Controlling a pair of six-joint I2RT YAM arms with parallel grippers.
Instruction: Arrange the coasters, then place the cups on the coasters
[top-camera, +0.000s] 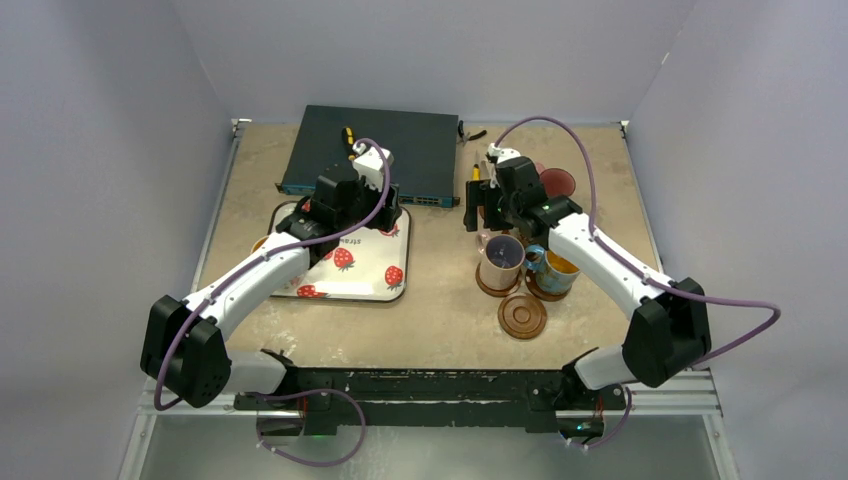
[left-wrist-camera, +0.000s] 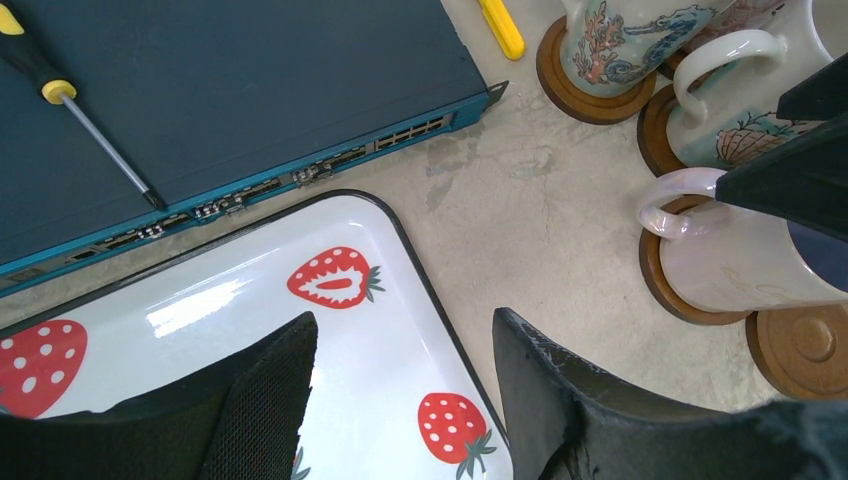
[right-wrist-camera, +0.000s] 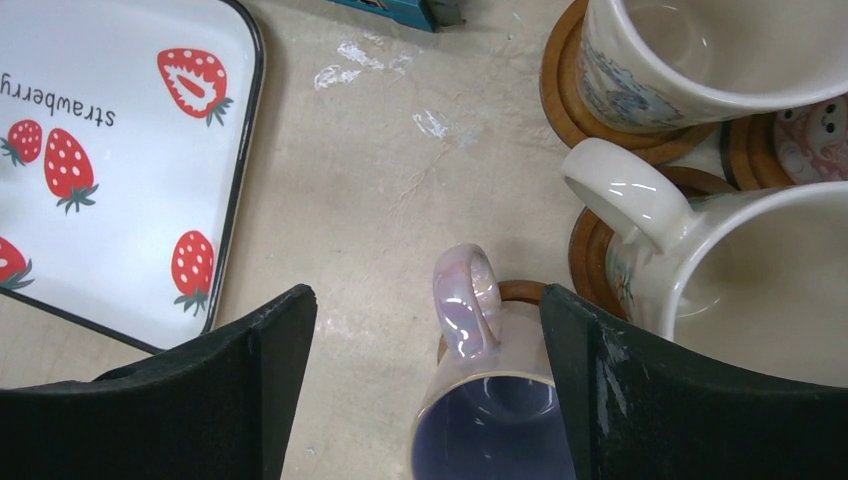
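Note:
An empty brown coaster (top-camera: 522, 316) lies at the front of the cup group on the right. Just behind it a pale cup with a dark blue inside (top-camera: 501, 262) stands on its own coaster. To its right is a blue-handled cup with a yellow inside (top-camera: 557, 270). My right gripper (top-camera: 473, 205) is open above the table, left of the cups; its fingers (right-wrist-camera: 240, 350) have nothing gripped, though the dark-inside cup (right-wrist-camera: 490, 430) shows below and between them. Over the strawberry tray (left-wrist-camera: 350, 220) my left gripper hangs open and empty.
A flat dark box (top-camera: 375, 150) fills the back left, with a yellow-handled screwdriver (left-wrist-camera: 60, 90) on it. Pliers (top-camera: 470, 134) lie at the back. A white cup (right-wrist-camera: 740, 280) and others crowd the right side. Bare table lies between tray and cups.

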